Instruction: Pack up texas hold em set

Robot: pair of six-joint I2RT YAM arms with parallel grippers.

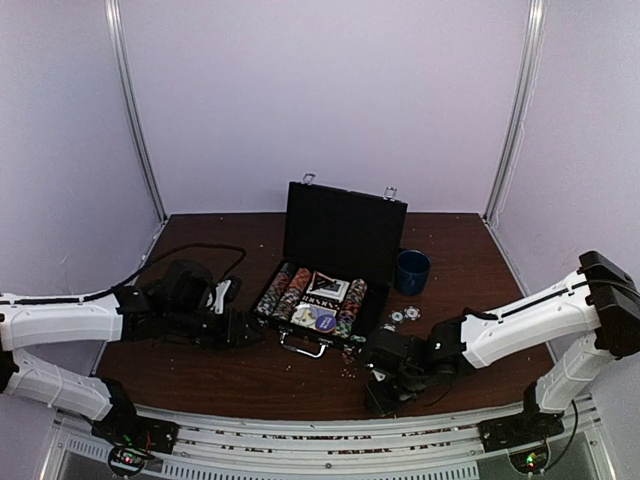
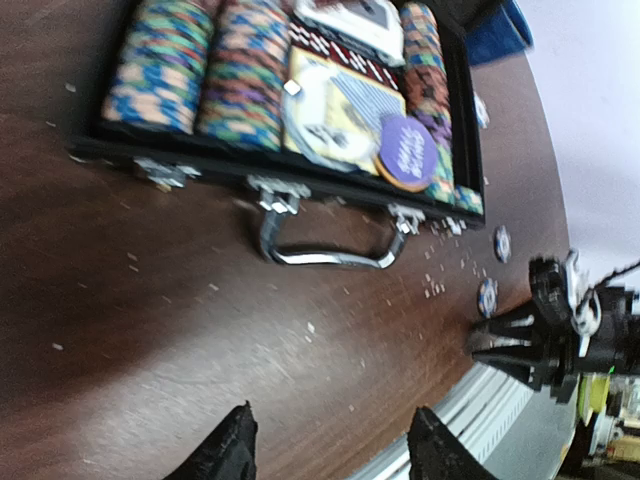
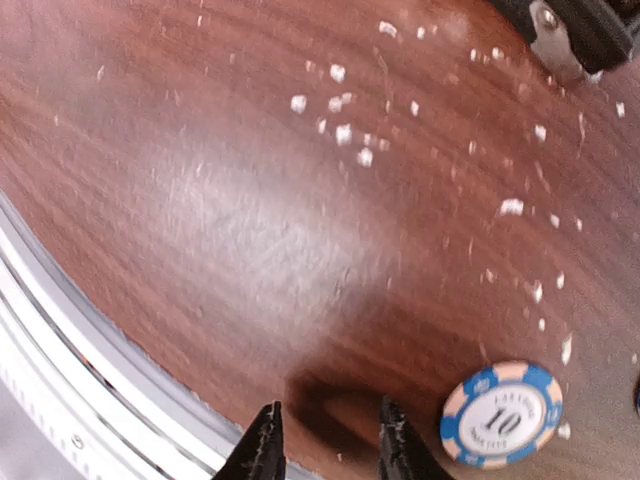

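Observation:
The black chip case [image 1: 345, 232] stands open mid-table. Striped chip stacks [image 2: 245, 75], card packs [image 2: 375, 25] and a purple dealer-type disc [image 2: 406, 152] lie inside it. My left gripper is open and empty, left of the case's front. Low near the table's front edge, my right gripper has its fingers apart with bare table between them. A blue-and-white chip [image 3: 501, 414] lies flat just right of those fingers. Loose chips [image 1: 412, 313] also rest on the table right of the case, one more chip [image 2: 502, 243] showing in the left wrist view.
A blue mug [image 1: 412, 272] stands right of the case lid. Small pale specks [image 3: 343, 134] are scattered over the table before the case. The case handle [image 2: 330, 258] juts toward the front. The front-left table is clear.

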